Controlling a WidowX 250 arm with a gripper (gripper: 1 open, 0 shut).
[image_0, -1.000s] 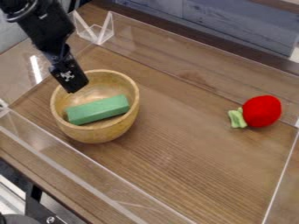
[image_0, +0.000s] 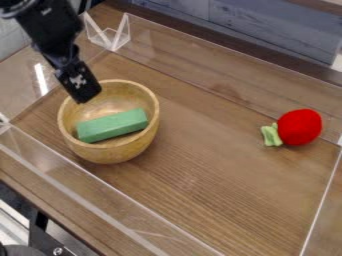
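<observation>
My gripper (image_0: 84, 94), black and white, is open above the left rim of a tan bowl (image_0: 140, 139), with nothing seen between its fingers. Inside the bowl lies a green block (image_0: 112, 124). On the right of the table rests a red round object (image_0: 299, 127) with a small pale green part (image_0: 270, 134) at its left side.
A clear wire-like holder or rack (image_0: 108, 32) stands behind the arm at the upper left. The wooden table (image_0: 227, 190) is bare across the middle and front right.
My gripper has risen slightly, its fingertips moving up a little from over the bowl. The bowl and red object look unmoved.
</observation>
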